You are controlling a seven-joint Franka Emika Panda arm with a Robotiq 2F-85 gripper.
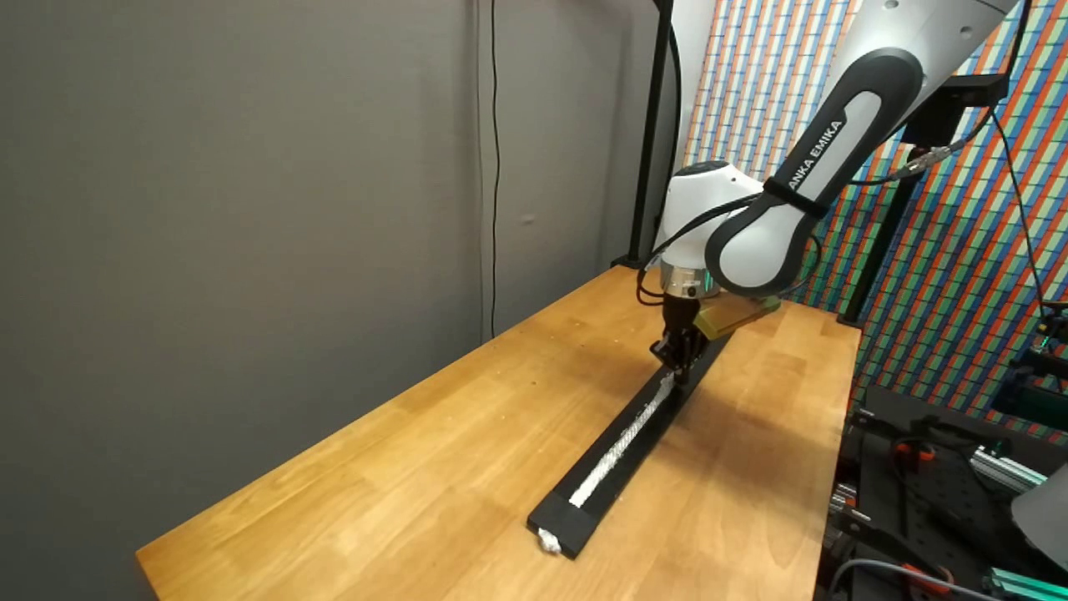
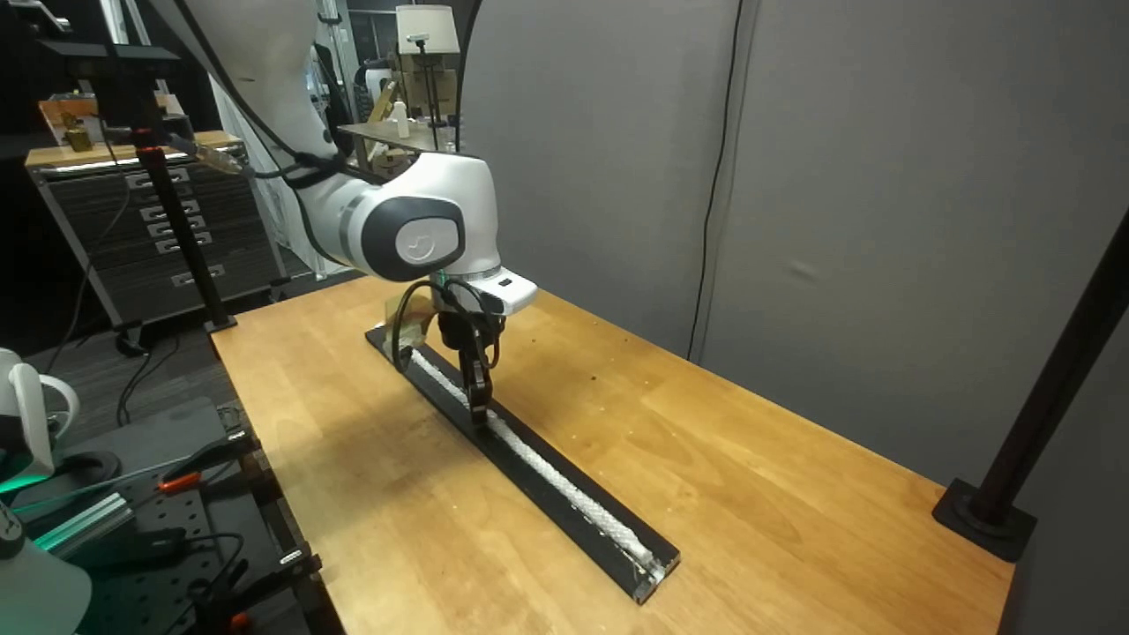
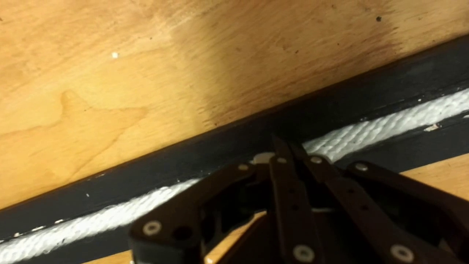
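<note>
A long black board [image 1: 563, 515] lies on the table, with a white braided rope [image 1: 622, 445] running along a groove in it. In the second exterior view the rope [image 2: 574, 494] stretches along nearly the whole board [image 2: 508, 466]. My gripper [image 1: 681, 376] points straight down at the board, its tips at the rope's line. The wrist view has the gripper shut, its fingers close together over the groove. The rope [image 3: 351, 138] shows on both sides of them. The fingers hide the stretch beneath, so I cannot see any rope between them.
The wooden table [image 1: 420, 481] is bare on both sides of the board. A grey wall [image 2: 900, 265] rises along one long edge. Black posts stand at the table's corners, one with its foot [image 2: 984, 519] nearby in the second exterior view.
</note>
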